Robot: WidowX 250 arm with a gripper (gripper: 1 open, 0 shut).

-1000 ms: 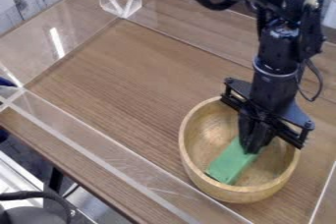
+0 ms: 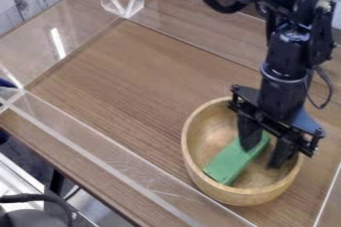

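Note:
A green rectangular object [image 2: 232,162] lies tilted inside a round wooden bowl [image 2: 205,171] at the lower right. My black gripper [image 2: 265,141] reaches down into the bowl from above, its fingers around the upper end of the green object. Whether the fingers are closed on it is hard to make out, as the dark parts overlap.
The wooden tray floor [image 2: 120,77] to the left of the bowl is clear. Clear walls edge the tray, with a clear bracket [image 2: 123,4] at the back left. A dark cable lies at the lower left, outside the tray.
The gripper has shifted slightly within the bowl, and its lower part sits a little differently over the green object, which stays in about the same place.

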